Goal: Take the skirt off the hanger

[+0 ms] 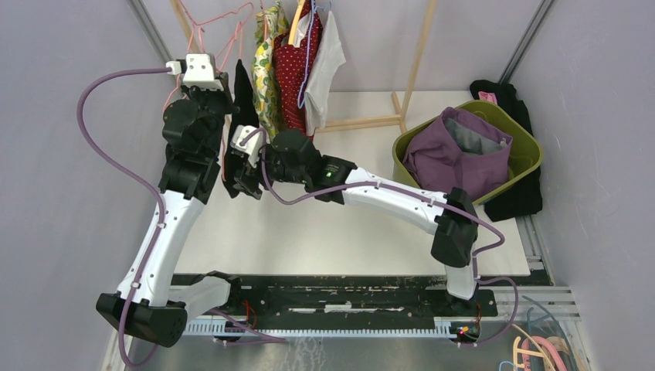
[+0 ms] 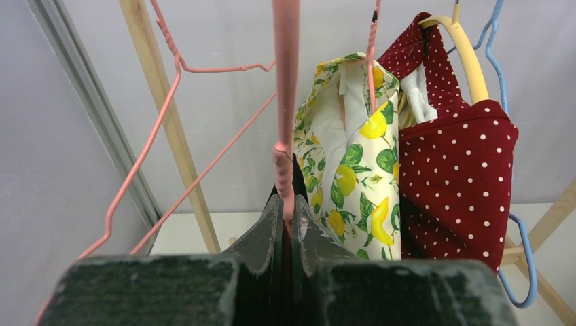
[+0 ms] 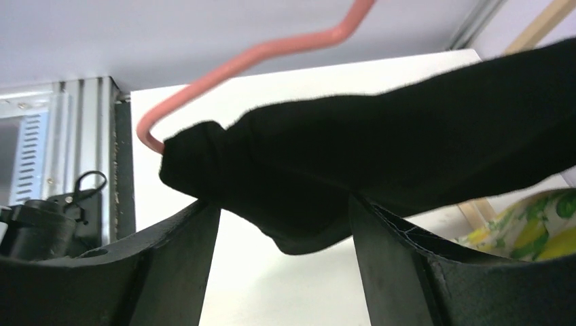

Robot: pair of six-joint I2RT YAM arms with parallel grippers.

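The black skirt (image 3: 326,149) hangs from a pink hanger (image 3: 251,60), whose bent end reaches the skirt's near corner in the right wrist view. From above, the skirt (image 1: 242,100) shows as a narrow dark strip, partly hidden by the arms. My left gripper is shut on the hanger's pink wire (image 2: 285,136), just above the dark cloth. My right gripper stands open at the skirt's near lower corner. Its fingers (image 3: 180,261) lie to either side of that corner, and I cannot tell whether they touch the cloth.
A lemon-print garment (image 2: 367,170), a red dotted garment (image 2: 455,183) and a white cloth (image 1: 324,73) hang close by on the rack. A green basket (image 1: 527,158) holding purple cloth stands on the right. Open table (image 1: 309,239) lies in front of the rack.
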